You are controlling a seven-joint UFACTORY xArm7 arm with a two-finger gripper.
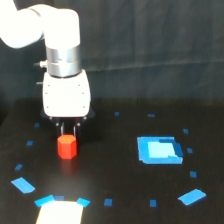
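A red block stands on the dark table at the left of the camera view. Just above and behind it is my gripper, at the end of the white arm. The dark fingers reach down to about the block's top edge. Their tips are small and dark against the table, so whether they touch the block is unclear. How far the fingers are apart is also hard to judge.
A blue square tray with a pale inside lies to the right. Blue strips and small blue marks dot the table. A pale object sits at the bottom left edge. Between block and tray the table is clear.
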